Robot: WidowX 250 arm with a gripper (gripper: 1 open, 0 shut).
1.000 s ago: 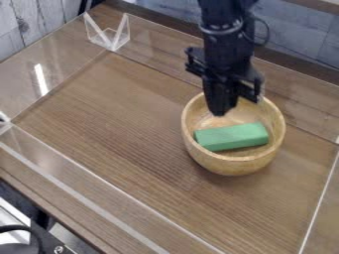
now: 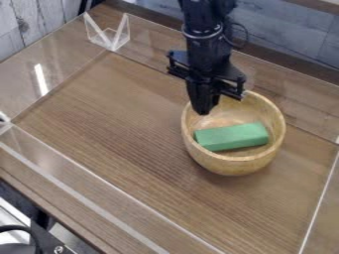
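Observation:
My gripper (image 2: 203,103) hangs from the dark arm at the top centre, its tip just over the upper left rim of a tan wooden bowl (image 2: 203,159); it looks shut, with nothing seen between its fingers. A green rectangular block (image 2: 231,136) lies inside the bowl, below and right of the gripper.
The wooden table (image 2: 93,129) is clear to the left and front of the bowl. A clear plastic object (image 2: 111,32) stands at the back left. A dark cable lies at the lower left corner.
A second ago the gripper was over the bowl near the block; it has since moved slightly left to the bowl's upper left rim. The block stays in the bowl.

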